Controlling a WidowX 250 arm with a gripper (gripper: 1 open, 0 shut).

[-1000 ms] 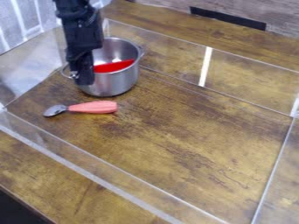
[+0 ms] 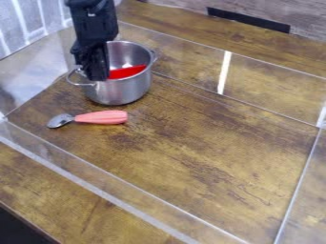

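My black gripper point(image 2: 91, 69) hangs over the left part of a steel pot point(image 2: 121, 91) in the upper left of the camera view, its fingertips at the pot's near-left rim; whether its fingers are open or shut is hard to see. A red object point(image 2: 126, 72) lies inside the pot. In front of the pot, a spoon with a pink handle point(image 2: 105, 117) and metal head point(image 2: 61, 121) lies on the wooden table point(image 2: 204, 162).
Clear panels border the work area on the left and along the other edges. The middle and right of the table are free. A dark bar point(image 2: 268, 29) runs along the back.
My gripper has shifted slightly at the pot's left side over the last second. The pot and the pink-handled spoon look unmoved.
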